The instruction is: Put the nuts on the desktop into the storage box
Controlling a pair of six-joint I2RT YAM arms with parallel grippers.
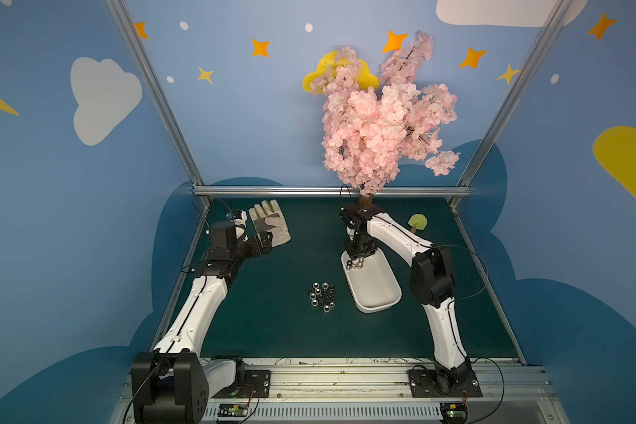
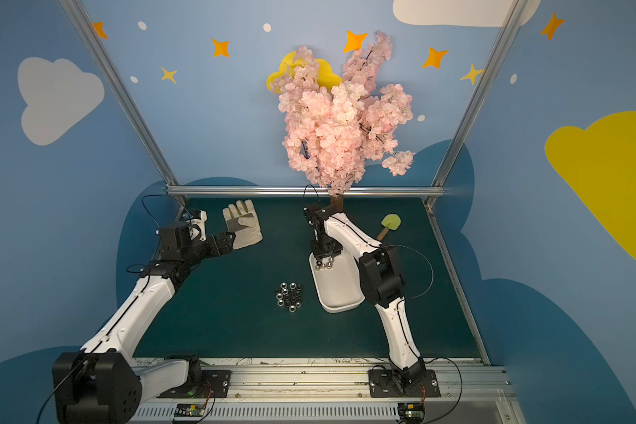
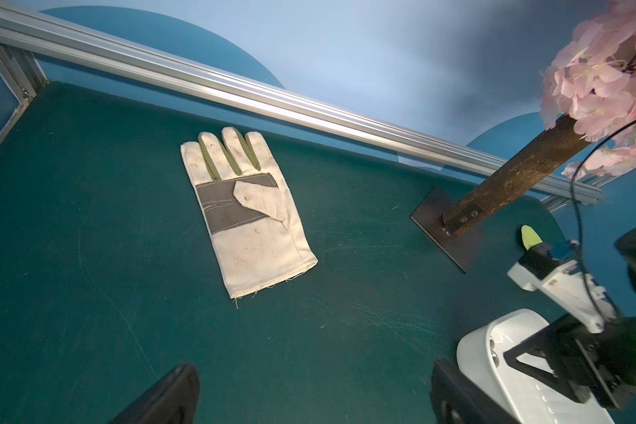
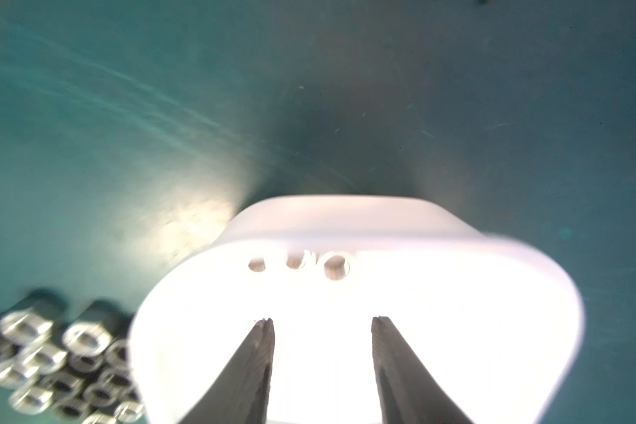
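The white storage box (image 1: 374, 288) stands right of the desk's middle. A few nuts (image 4: 335, 266) lie inside it, along its far wall. Left of the box, several silver and dark nuts (image 1: 321, 296) sit clustered on the green desktop; in the right wrist view the cluster (image 4: 84, 339) shows at the lower left. Over the box's far end hangs my right gripper, open, with empty space between its fingers. My left gripper is open and empty above the desk, near the glove and well away from the nuts.
A work glove (image 3: 251, 219) lies at the back left. Behind the box rises a pink blossom tree on a trunk (image 3: 516, 173) with a flat base. A small green-headed object (image 2: 390, 222) lies at the back right. The front left desktop is clear.
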